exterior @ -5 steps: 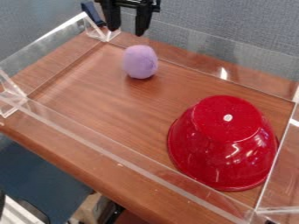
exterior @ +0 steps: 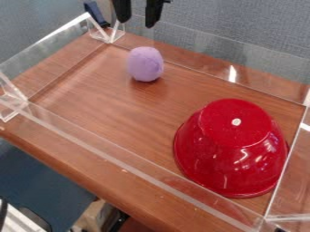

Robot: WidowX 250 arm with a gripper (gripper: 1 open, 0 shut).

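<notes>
A purple ball [exterior: 144, 63], slightly oval, rests on the wooden table toward the back. An upside-down red bowl [exterior: 230, 149] lies at the front right. My black gripper [exterior: 138, 16] hangs at the top edge above and behind the ball, mostly cut off by the frame; its two fingers stand apart with nothing visible between them.
Clear acrylic walls [exterior: 121, 159] border the wooden tabletop [exterior: 103, 113]. The middle and left of the table are clear. A grey padded wall [exterior: 242, 36] stands behind.
My gripper has risen slightly over the last second, so less of it shows. The ball and the bowl have not moved.
</notes>
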